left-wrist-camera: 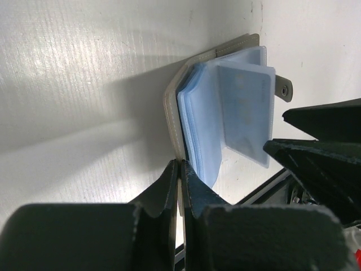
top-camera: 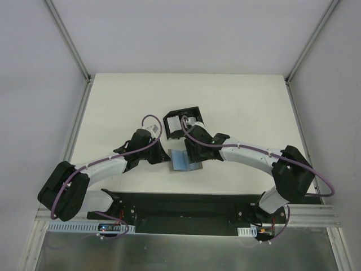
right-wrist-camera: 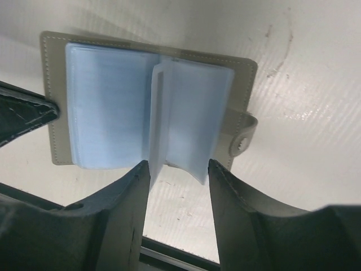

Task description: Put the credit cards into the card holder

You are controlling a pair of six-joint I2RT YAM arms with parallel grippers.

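Note:
The card holder (top-camera: 178, 161) lies open on the white table, a grey cover with bluish translucent sleeves (right-wrist-camera: 107, 107); one sleeve stands raised in the middle. My left gripper is shut at the holder's near edge, the grey cover (left-wrist-camera: 172, 107) at its tips; whether it grips that edge is unclear. My right gripper is part open above the holder's right sleeve (right-wrist-camera: 192, 113), with the raised sleeve's edge near its left finger. Behind the holder, in the top view, a black tray (top-camera: 180, 111) holds pale cards (top-camera: 173, 123).
The white table (top-camera: 254, 101) is otherwise clear at the sides and back. Its front edge and a dark rail run below both arms. Each arm reaches close to the holder from its own side.

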